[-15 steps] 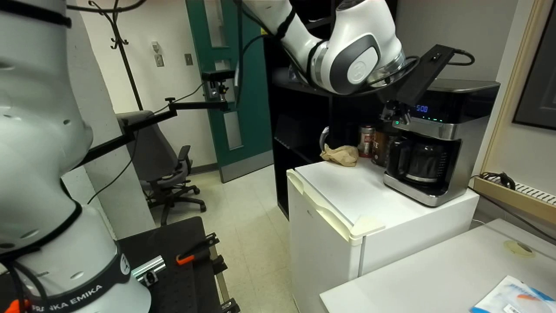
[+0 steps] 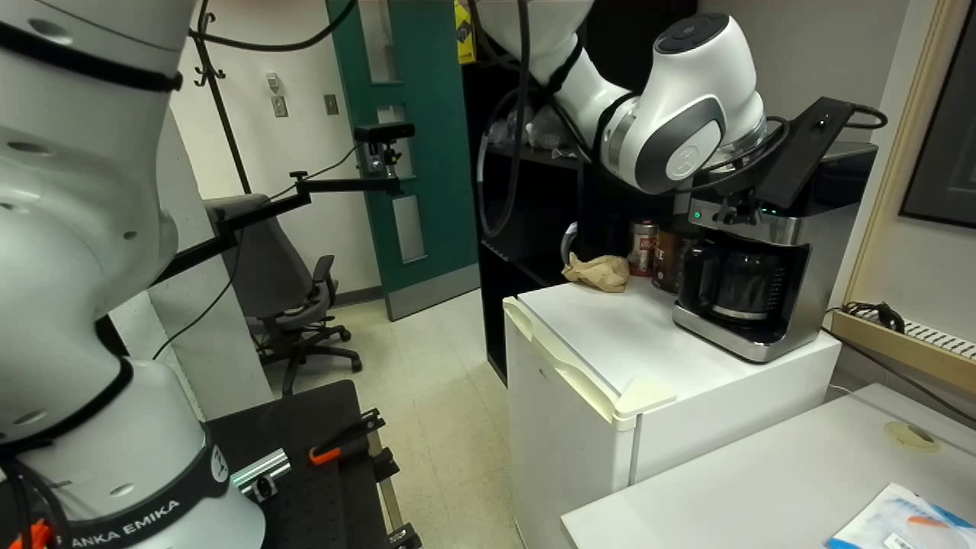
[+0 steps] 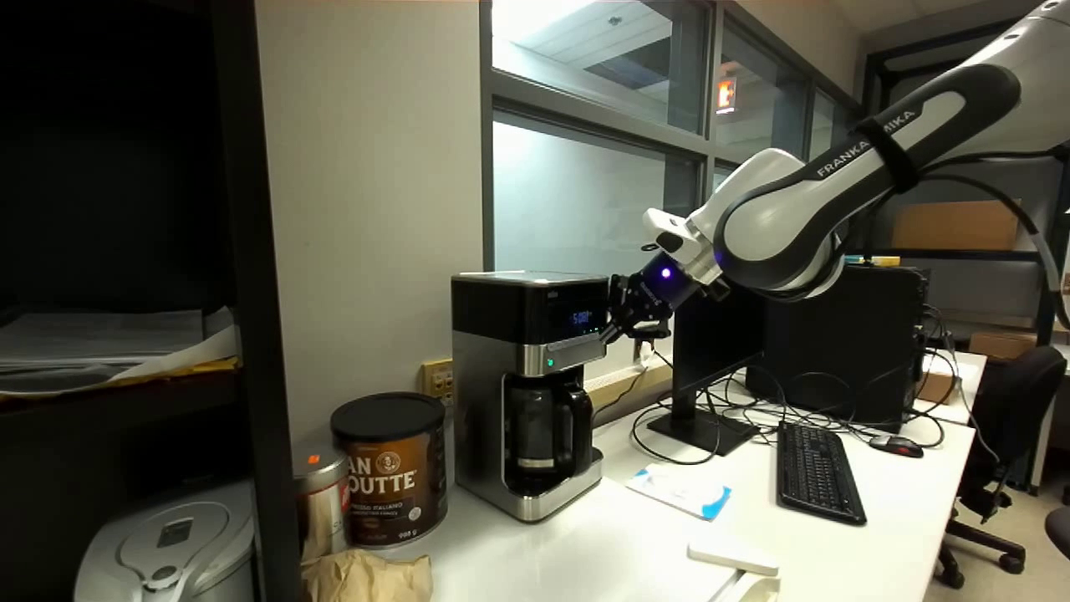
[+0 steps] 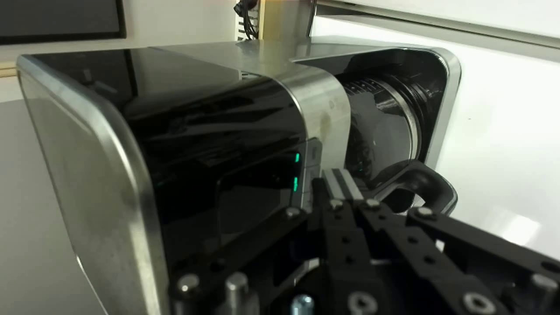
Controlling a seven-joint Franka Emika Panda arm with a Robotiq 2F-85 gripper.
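A black and brushed-steel coffee maker [image 2: 796,247] stands upright on the white fridge top, its glass carafe [image 2: 743,284] inside. Its display glows in exterior view 2, and a green light [image 3: 549,362] shows on the button strip. My gripper is shut, its grey fingertips side by side with nothing showing between them. They point at the button strip [image 4: 312,173] on the front panel, very close to it; whether they touch cannot be made out. The carafe handle [image 4: 433,186] lies just right of the fingers in the wrist view.
A brown coffee can [image 3: 389,471], a smaller tin [image 2: 643,247] and a crumpled paper bag [image 2: 597,271] sit beside the machine. The front of the fridge top [image 2: 604,320] is clear. A monitor [image 3: 717,351] and keyboard [image 3: 817,470] stand on the desk beyond.
In exterior view 1 my arm and gripper have moved right across the coffee maker's front, so that they cover the blue clock display. The machine has not moved.
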